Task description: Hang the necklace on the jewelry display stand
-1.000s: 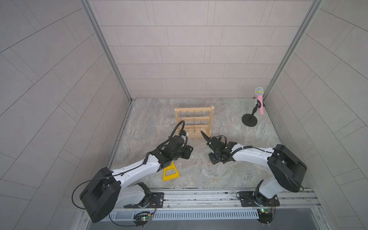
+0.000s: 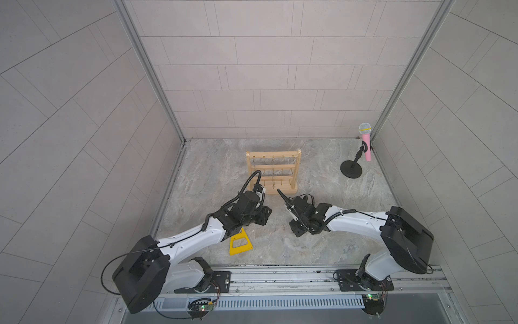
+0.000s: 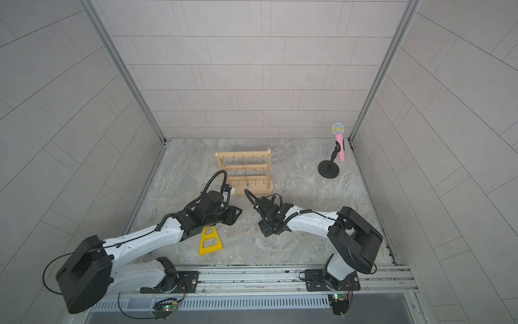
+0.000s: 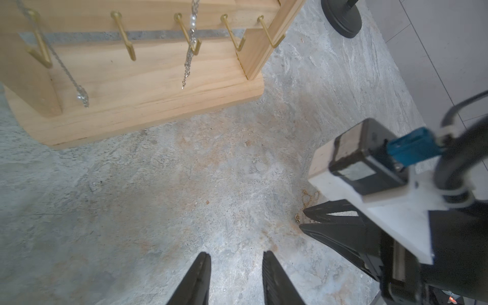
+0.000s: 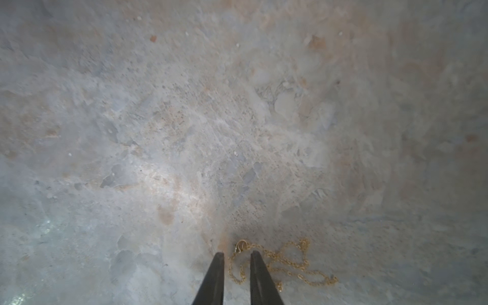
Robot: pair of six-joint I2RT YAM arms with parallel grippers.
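Note:
A thin gold necklace point(image 5: 294, 261) lies loosely bunched on the table at the bottom of the right wrist view. My right gripper is over its left part, with a narrow gap between the fingertips; the frames do not settle whether it grips the chain. In the left wrist view, bits of gold chain point(image 4: 309, 196) show by the right gripper's tips. My left gripper is open over bare table, nothing between its fingers. The wooden display stand point(image 4: 152, 109), with brass hooks point(image 4: 123, 35), stands beyond it; silver chains point(image 4: 188, 63) hang there.
A yellow triangular frame point(image 2: 240, 243) lies under the left forearm. At the back right are a black round-based stand point(image 2: 351, 169) and a pink microphone point(image 2: 367, 145). The two grippers are close together; the table's left and right sides are otherwise free.
The right gripper has shifted left and toward the front edge, covering the spot where gold specks showed before in the top left view. The left arm has stayed in place.

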